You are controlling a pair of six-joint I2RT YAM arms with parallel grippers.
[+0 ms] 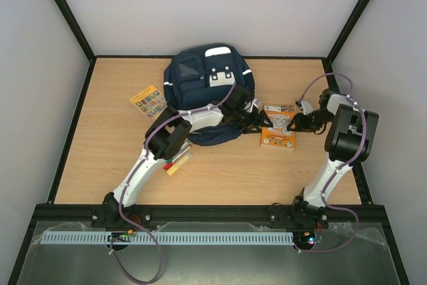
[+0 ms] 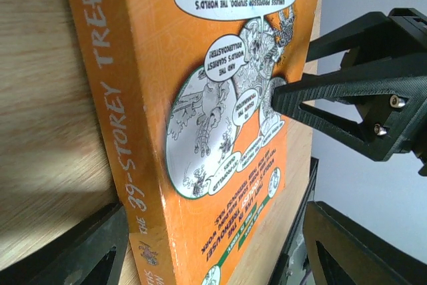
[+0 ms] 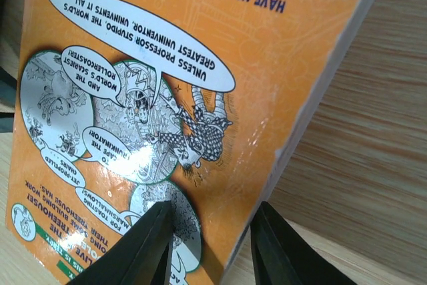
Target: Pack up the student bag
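Observation:
An orange comic book (image 1: 279, 139) lies cover up on the table, between my two grippers. In the left wrist view its spine (image 2: 110, 98) runs beside one finger of my left gripper; that gripper is part open, wide around the spine edge. My right gripper is also part open: one finger is over the cover, the other just outside the page edge. Whether either grips firmly is not clear. The navy backpack (image 1: 193, 78) lies at the back, with my left arm across its lower part.
A yellow printed booklet (image 1: 149, 101) pokes out left of the backpack. Pens or similar red and yellow items (image 1: 177, 159) lie below it, partly hidden by the left arm. The front middle and far left of the table are clear.

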